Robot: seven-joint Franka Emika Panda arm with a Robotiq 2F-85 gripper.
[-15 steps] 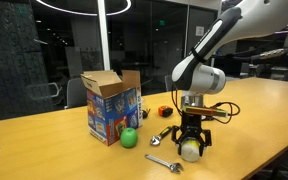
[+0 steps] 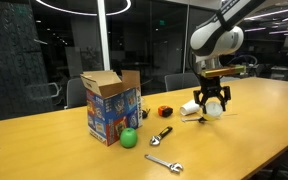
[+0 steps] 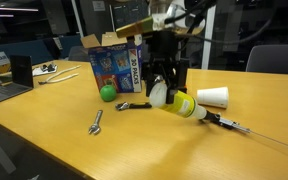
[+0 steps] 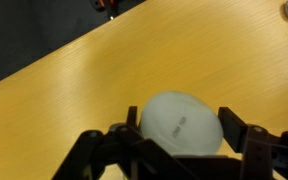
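A white-capped bottle with a yellow-green label [image 3: 185, 105] hangs tilted at my gripper [image 3: 164, 82] in exterior view 2. Its round pale end [image 4: 181, 124] fills the space between the dark fingers in the wrist view, so the gripper appears shut on it. From exterior view 1, the gripper [image 2: 213, 93] is seen over the right part of the table, with the bottle's pale end [image 2: 214, 107] facing the camera. Whether the bottle touches the table cannot be told.
A white cup [image 3: 212, 97] lies on its side behind the bottle. To the left are a cardboard box [image 2: 112, 110], a green ball [image 2: 129, 138] and two wrenches [image 2: 161, 135]. Bare table [image 2: 214, 150] lies in front.
My gripper has moved right and toward the back of the table in exterior view 1. The bottle has travelled with it and appears higher. The box, ball and wrenches have stayed put.
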